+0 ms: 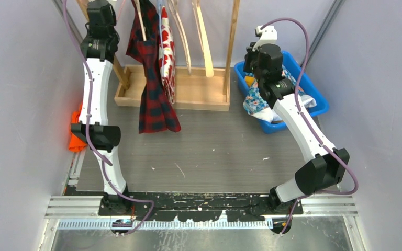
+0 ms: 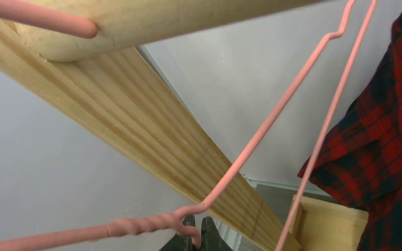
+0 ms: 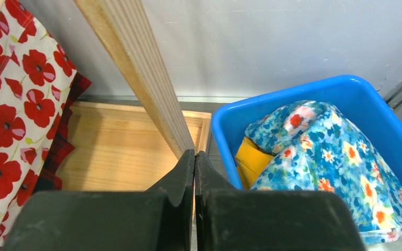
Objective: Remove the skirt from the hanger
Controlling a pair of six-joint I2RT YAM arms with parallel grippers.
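A red plaid garment (image 1: 156, 99) hangs on the rack beside a red-flowered white cloth (image 3: 15, 120). My left gripper is raised at the rack's left post, shut; a pink wire hanger (image 2: 261, 136) crosses its fingertips, and I cannot tell whether it is held. My right gripper is shut with nothing showing between its fingers, above the area between the wooden tray and the blue bin. Bare wooden hangers (image 1: 205, 47) hang on the rack's right half.
The blue bin (image 3: 227, 141) holds blue floral, yellow and white cloth. The wooden tray (image 1: 199, 99) lies under the rack. The grey floor in front is clear. An orange cloth (image 1: 77, 144) lies at the left wall.
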